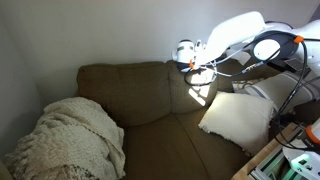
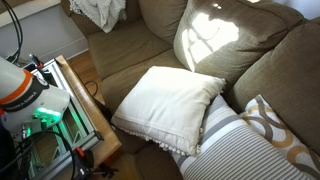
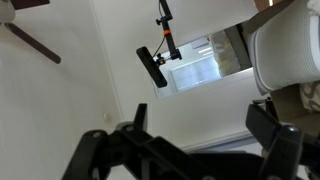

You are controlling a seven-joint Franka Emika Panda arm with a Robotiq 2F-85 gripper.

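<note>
My gripper is open, with its two dark fingers spread wide and nothing between them. In exterior view 1 the arm reaches from the right, and its end is held above the back of the brown couch (image 1: pixel 140 95), near the wall. A cream pillow (image 2: pixel 165 105) with a fringed edge lies on the couch seat, well away from the gripper. On the couch's left end is a cream knitted blanket (image 1: pixel 70 140). The wrist view looks past the fingers at a pale wall and a bright window (image 3: pixel 197 70).
A grey-and-white striped cushion (image 2: pixel 240 155) and a patterned cushion (image 2: pixel 265 120) lie beside the cream pillow. The arm's wooden-topped stand (image 2: pixel 90 110) is close to the couch front. The middle of the couch seat is clear.
</note>
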